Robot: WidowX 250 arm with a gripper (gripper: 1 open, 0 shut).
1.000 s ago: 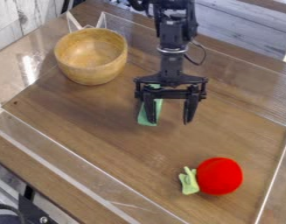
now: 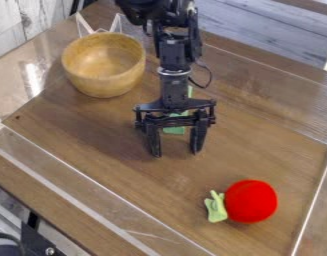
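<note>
My black gripper [image 2: 175, 135] is low over the middle of the wooden table, its fingers pointing down in front of a green object [image 2: 175, 129] that is mostly hidden behind it. I cannot tell whether the fingers touch it. A red round object [image 2: 251, 201] with a pale green piece [image 2: 215, 208] at its left lies at the lower right. A wooden bowl [image 2: 103, 63] stands at the upper left.
The table [image 2: 99, 160] has bare room at the lower left and to the right. A pale panelled wall borders the back, and the table's edge runs along the lower left.
My gripper has moved left and somewhat down, over the green object, and now hides more of it. The bowl and red object are unmoved.
</note>
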